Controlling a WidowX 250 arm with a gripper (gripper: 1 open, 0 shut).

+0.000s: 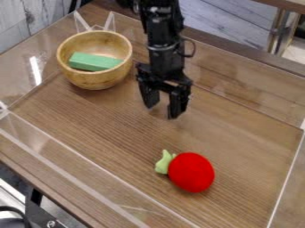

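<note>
My gripper (163, 103), black and standing open over the middle of the wooden table (95, 151), has no object visible between its fingers. To its upper left sits a wooden bowl (111, 43) holding a green block (92, 61). At the lower right lies a red round object (192, 175) with a small light-green top, apart from the gripper.
The table is otherwise bare across the lower left and the right side. A wooden edge or ledge (274, 5) runs along the top right, and dark cables show at the bottom-left corner.
</note>
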